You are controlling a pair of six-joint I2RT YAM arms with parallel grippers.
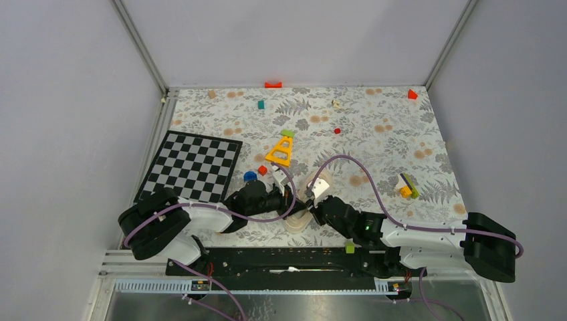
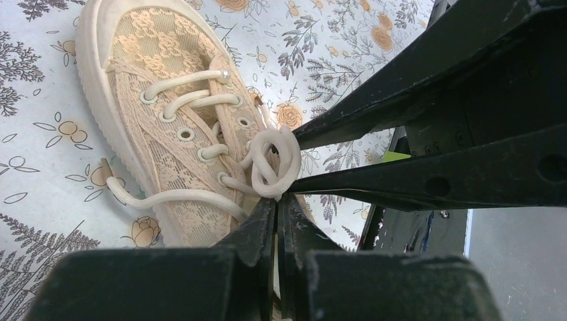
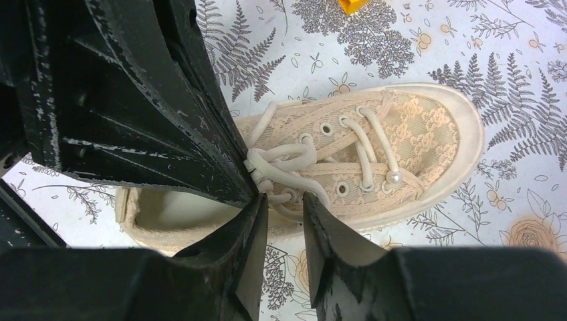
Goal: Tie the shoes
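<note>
A beige lace sneaker [image 2: 167,134] [image 3: 428,127] lies on the floral mat under both grippers [image 1: 301,207], its white laces [image 2: 274,160] [image 3: 287,167] bunched in a loop near the ankle. My left gripper is shut at that loop; whether lace is pinched between its tips is hidden. My right gripper stands open over the laces, its fingertips beside the loop and close to the left gripper's fingers.
A checkerboard [image 1: 187,167] lies at the left. A yellow triangular piece [image 1: 281,150] and small blocks, such as a red cube [image 1: 263,170], sit behind the shoe. The back right of the mat is mostly clear.
</note>
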